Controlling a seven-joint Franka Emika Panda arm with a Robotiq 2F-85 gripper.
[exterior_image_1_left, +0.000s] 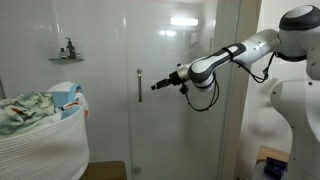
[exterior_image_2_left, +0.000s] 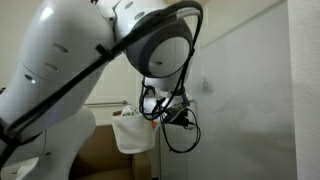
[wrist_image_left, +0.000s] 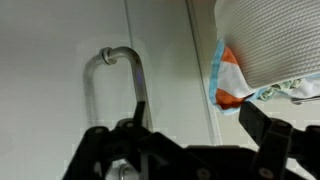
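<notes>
My gripper stands open in the wrist view, its two dark fingers wide apart and nothing between them. In exterior view 1 the gripper (exterior_image_1_left: 155, 88) points left at a vertical metal handle (exterior_image_1_left: 140, 86) on a pale, glass-like door panel (exterior_image_1_left: 115, 120). A small gap seems to separate the two there. The wrist view has the curved handle (wrist_image_left: 138, 75) left of the fingers, its lower end hidden by the gripper.
A white woven basket (exterior_image_1_left: 45, 150) heaped with cloths (exterior_image_1_left: 28, 110) stands at the left. A shelf with bottles (exterior_image_1_left: 68, 50) is mounted on the wall. Below is a brown surface (exterior_image_1_left: 105, 171). Black cables (exterior_image_2_left: 196, 130) loop beside the wrist.
</notes>
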